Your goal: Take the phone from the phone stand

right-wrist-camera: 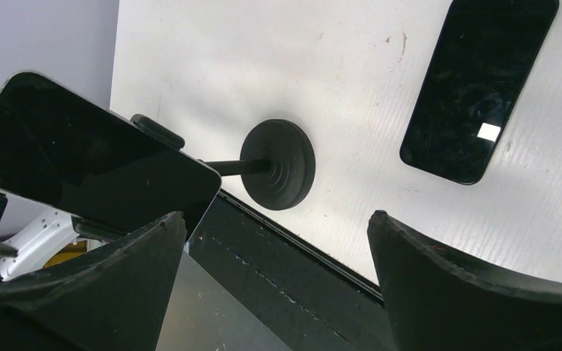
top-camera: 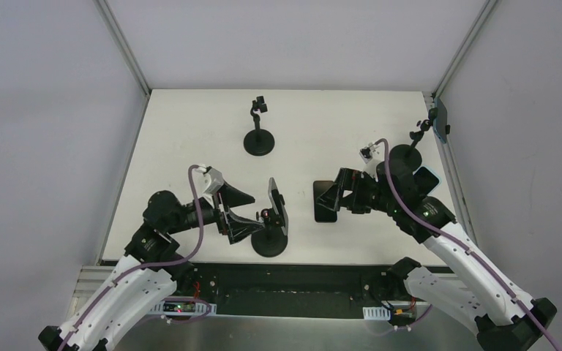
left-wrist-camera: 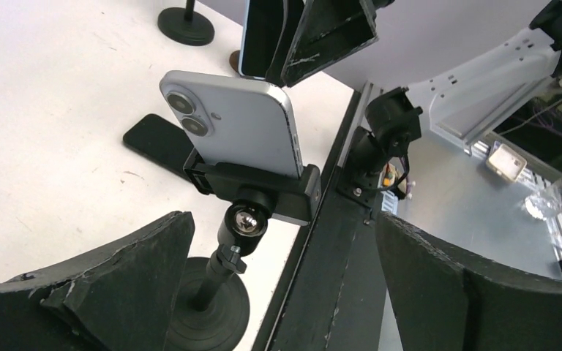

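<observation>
A silver phone sits upright in the clamp of a black stand at the table's front centre; in the right wrist view its black screen [right-wrist-camera: 88, 146] faces me. In the top view my left gripper [top-camera: 258, 212] stands open left of this stand, apart from the phone. My right gripper [top-camera: 326, 194] hangs open over the area right of the stand, near a black phone [top-camera: 324, 213] lying flat on the table, with nothing between its fingers.
An empty stand [top-camera: 259, 142] stands at the back centre. Another stand [top-camera: 406, 157] holding a phone [top-camera: 440, 117] is at the right edge, with a further phone [top-camera: 426, 178] lying near it, partly behind my right arm. The table's left is clear.
</observation>
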